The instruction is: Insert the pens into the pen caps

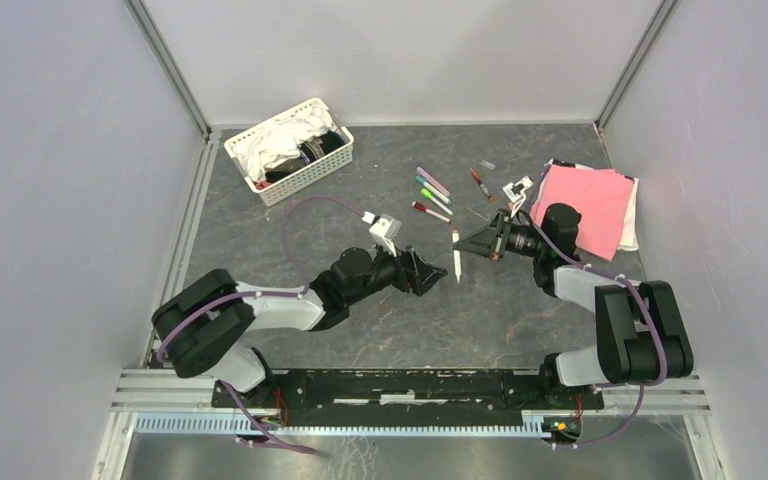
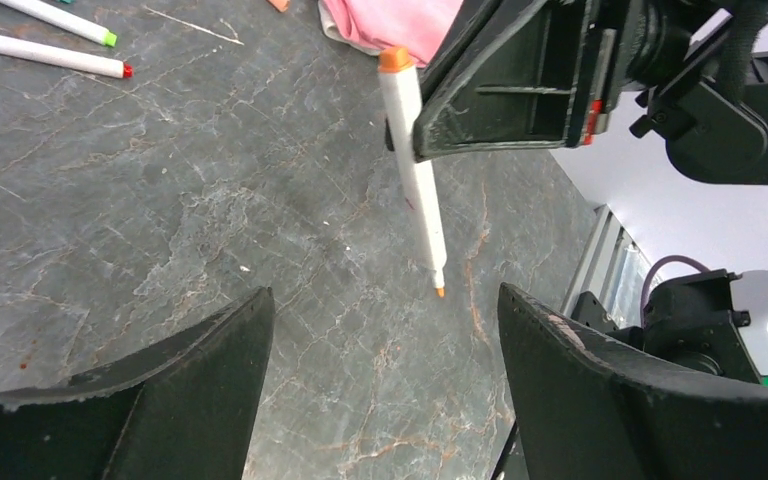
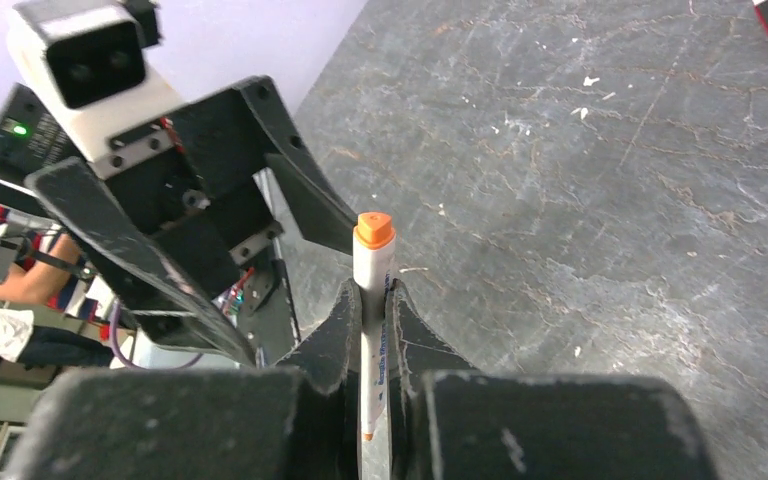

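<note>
An orange pen [image 1: 457, 262] [image 2: 420, 200] [image 3: 374, 260] hangs upright in my right gripper [image 1: 460, 246], shut on it near its upper part, orange end up and small orange tip down. My left gripper [image 1: 432, 274] stands open just left of it, fingers apart, nothing between them. Behind the grippers, several pens lie loose on the table, among them a red one [image 1: 436, 214] [image 2: 60, 56], a green one [image 1: 437, 200] and a pink one [image 1: 433, 181].
A white basket [image 1: 294, 182] with cloths stands at the back left. Pink cloths [image 1: 585, 205] lie at the right. The table [image 1: 380, 330] is bare around both grippers and toward the front.
</note>
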